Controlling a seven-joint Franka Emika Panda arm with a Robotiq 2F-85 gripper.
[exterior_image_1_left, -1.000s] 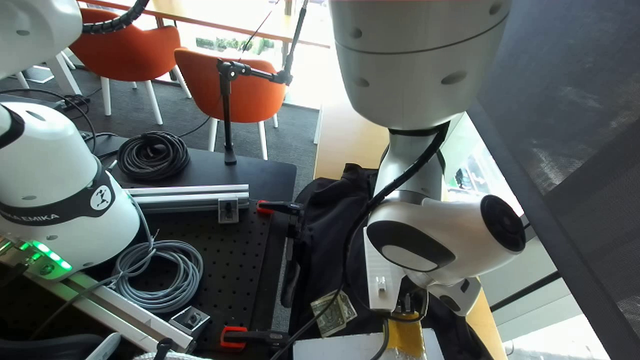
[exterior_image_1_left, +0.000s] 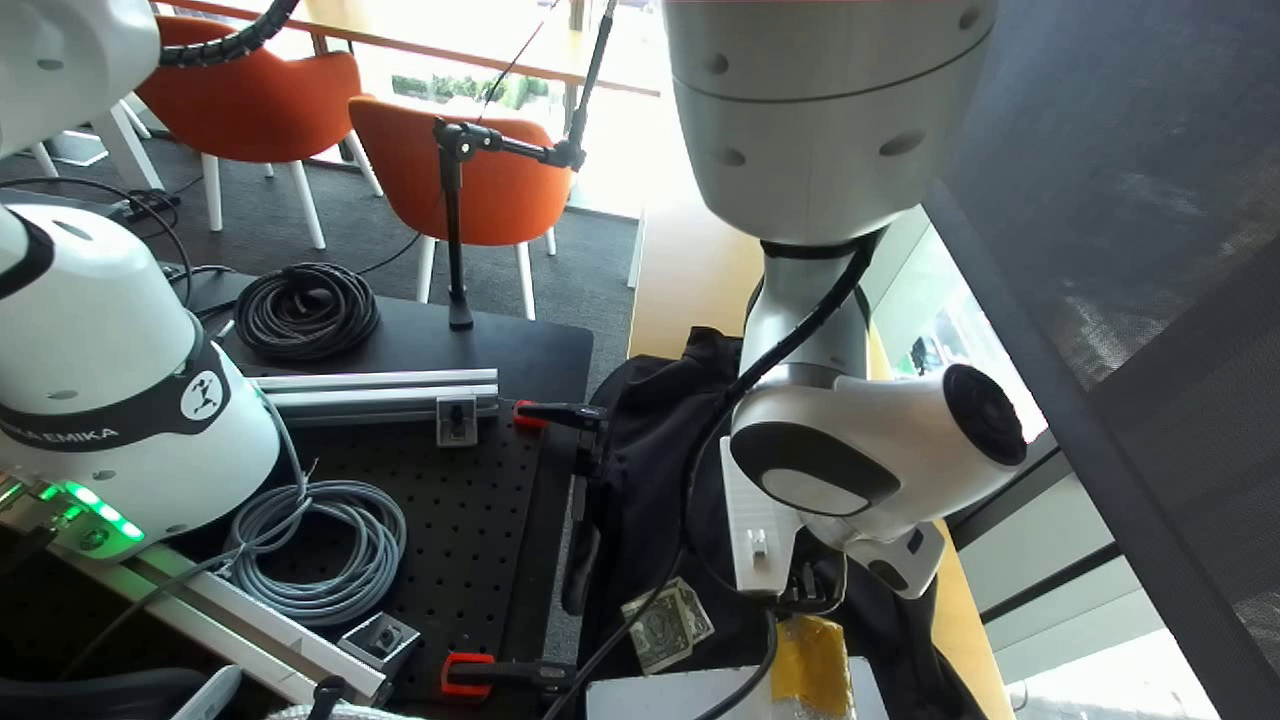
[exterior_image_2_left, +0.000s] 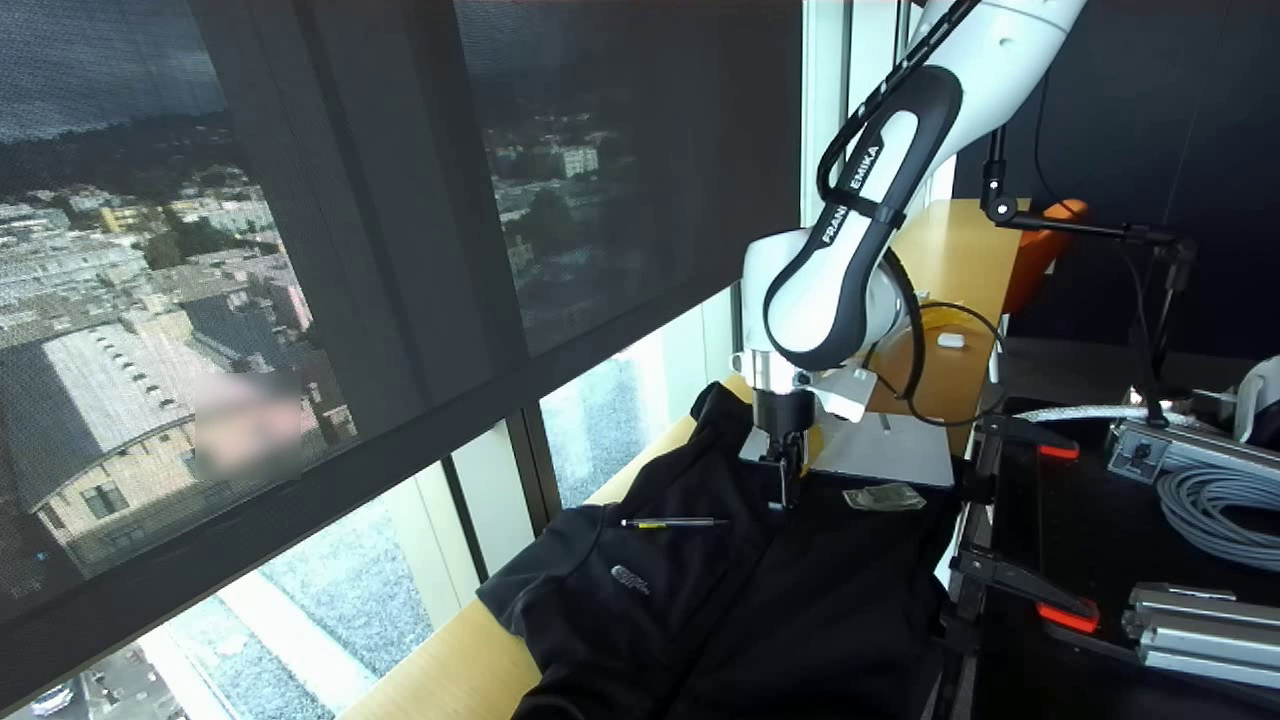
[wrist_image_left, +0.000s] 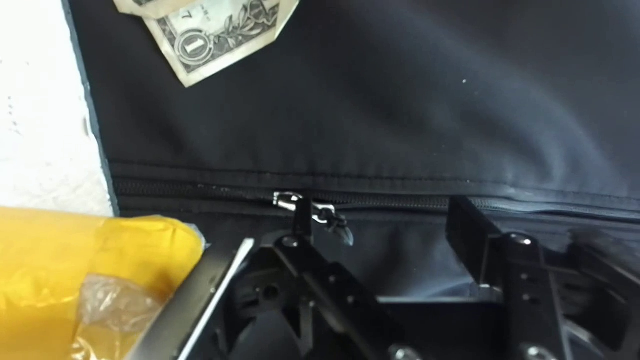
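Note:
A black jacket (exterior_image_2_left: 828, 600) lies spread over the table by the window. In the wrist view its zipper (wrist_image_left: 390, 200) runs across the middle, with a silver zipper pull (wrist_image_left: 286, 200) and a dark cord on it. My gripper stands part open above the jacket, a gap between its fingers. The left fingertip (wrist_image_left: 302, 217) overlaps the zipper pull in this view; whether they touch cannot be told. No object is seen gripped. Exterior view 2 shows the gripper (exterior_image_2_left: 786, 486) pointing down, low over the cloth.
A yellow wrapped thing (wrist_image_left: 120, 240) and a white board (wrist_image_left: 48, 108) lie close beside the gripper. A dollar bill rests on the jacket, as does a pen (exterior_image_2_left: 674, 522). Clamps with red pads (exterior_image_2_left: 1068, 616) line the neighbouring black table.
In exterior view 1 the arm and hand have shifted left and slightly up in the picture. The yellow thing shows more from behind the hand. The bill stays put.

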